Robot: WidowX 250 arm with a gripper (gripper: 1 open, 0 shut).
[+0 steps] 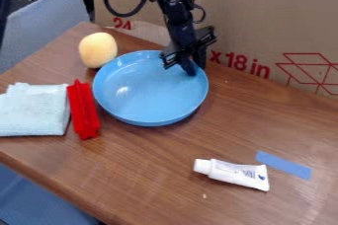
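My black gripper (185, 59) is down at the back right rim of a blue plate (148, 96), shut on that rim as far as I can see; its fingertips are dark and partly hidden against each other. The plate rests flat on the wooden table.
Left of the plate are a yellow round object (98, 49), a red item (82, 111) and a folded pale cloth (34, 111). A white tube (232, 173) and blue tape (284, 165) lie front right. A cardboard wall (264, 32) stands behind. The table's right middle is clear.
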